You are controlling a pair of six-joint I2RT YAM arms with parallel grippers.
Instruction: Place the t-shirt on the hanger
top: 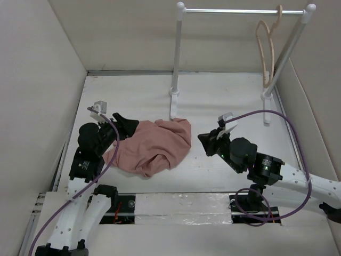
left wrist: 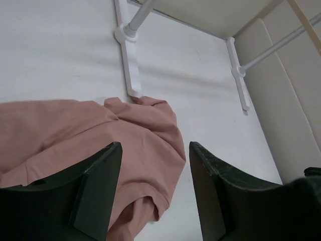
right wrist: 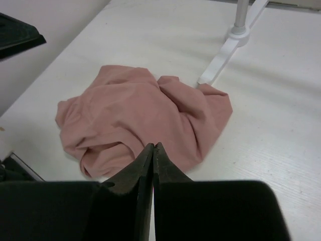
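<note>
A crumpled pink t-shirt (top: 146,146) (left wrist: 85,150) (right wrist: 115,110) lies on the white floor between my arms. My left gripper (top: 128,124) is open above its left side, nothing between the fingers. My right gripper (top: 203,140) is right of the shirt, its fingertips together in the right wrist view with nothing visible between them. A beige hanger (top: 261,48) hangs at the right end of the rail.
A white rack with a metal rail (top: 234,12) stands at the back, its left foot (top: 173,109) touching or nearly touching the shirt. The floor between the rack feet is clear.
</note>
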